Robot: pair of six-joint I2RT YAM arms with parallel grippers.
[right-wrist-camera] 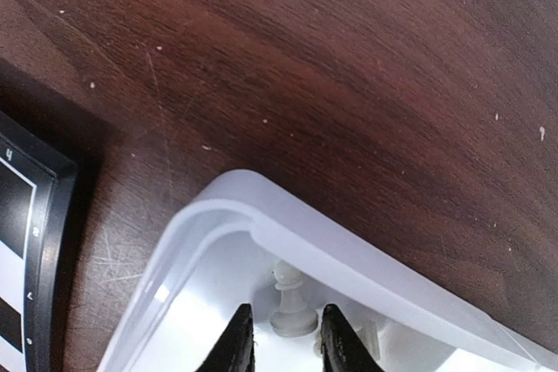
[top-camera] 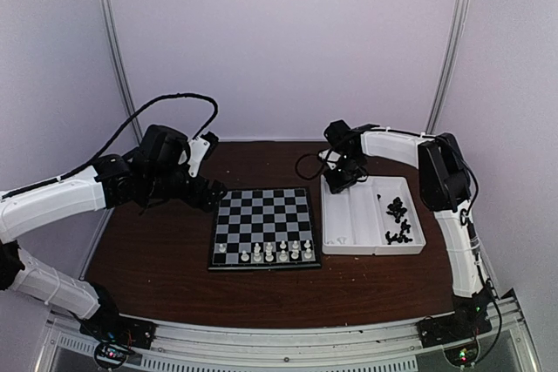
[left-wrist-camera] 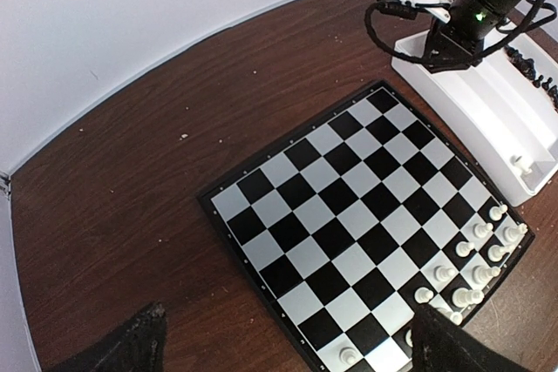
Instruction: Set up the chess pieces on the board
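Note:
The chessboard [top-camera: 261,215] carries white pieces along its near rows. My left gripper [top-camera: 211,194] stands open above the board's left side, nothing between its fingers. My right gripper is part open, low over the far left corner of the white tray [top-camera: 366,248]. A white piece [right-wrist-camera: 293,321] lies there on its side, head toward the tray wall, just beyond and between the fingertips; another white piece lies right of it, partly hidden by a finger. Black pieces [top-camera: 397,211] lie in the tray's right compartment, and a few white ones [left-wrist-camera: 521,165] at its near left end.
The dark wooden table is clear behind, left of and in front of the board. The board's frame [right-wrist-camera: 39,259] lies close left of the tray. Pale walls enclose the workspace at the back and sides.

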